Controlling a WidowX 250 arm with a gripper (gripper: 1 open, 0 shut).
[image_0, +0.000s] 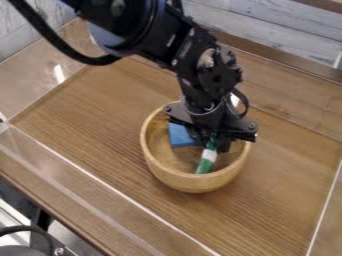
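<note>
A wooden bowl (167, 170) sits on the table. Inside it are a blue block (182, 135) at the left and a green and white stick-like object (207, 161) that slants upward to the gripper. My black gripper (214, 138) reaches down into the bowl's right rear, fingers closed on the upper end of that stick, though its tips are largely hidden.
The wooden table (87, 120) is clear to the left and right of the bowl. A small white item (235, 101) is partly hidden behind the gripper. A pale plank wall stands at the back; dark cables lie at the lower left.
</note>
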